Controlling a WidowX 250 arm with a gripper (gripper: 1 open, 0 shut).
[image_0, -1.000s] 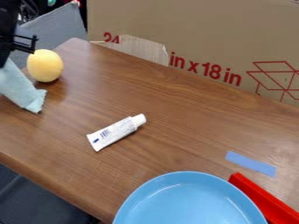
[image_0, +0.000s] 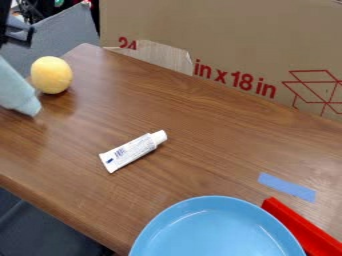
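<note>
At the far left edge, the dark gripper (image_0: 16, 32) is only partly in frame, above a pale blue cloth (image_0: 14, 88) that hangs down toward the table; whether its fingers hold the cloth is hard to tell. A yellow round object (image_0: 51, 75) rests on the wooden table (image_0: 201, 130) just right of the cloth. A white tube (image_0: 132, 151) lies near the middle.
A blue plate (image_0: 214, 235) sits at the front, beside a red object (image_0: 301, 228) and a strip of blue tape (image_0: 286, 187). A cardboard box (image_0: 241, 40) backs the table. The middle right is clear.
The gripper has shifted up and left, partly out of frame. The cloth's lower end has moved and now sits further left.
</note>
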